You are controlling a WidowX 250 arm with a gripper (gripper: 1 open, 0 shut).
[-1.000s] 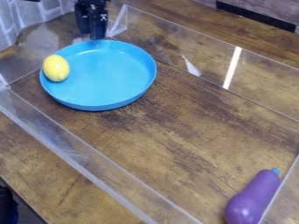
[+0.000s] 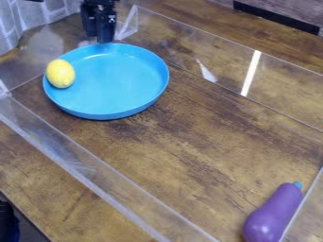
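A blue round plate (image 2: pixel 120 85) lies on the wooden table toward the upper left, with a yellow egg-shaped object (image 2: pixel 59 74) resting on its left side. A purple eggplant (image 2: pixel 271 216) lies at the lower right of the table. The dark gripper (image 2: pixel 100 34) is at the top edge, just above the back of the plate; it is small and dark, so whether it is open or shut is unclear.
Clear plastic strips (image 2: pixel 89 177) run along the table's sides and back. A white crinkled panel (image 2: pixel 28 19) stands at the top left. The middle of the table (image 2: pixel 190 161) is bare.
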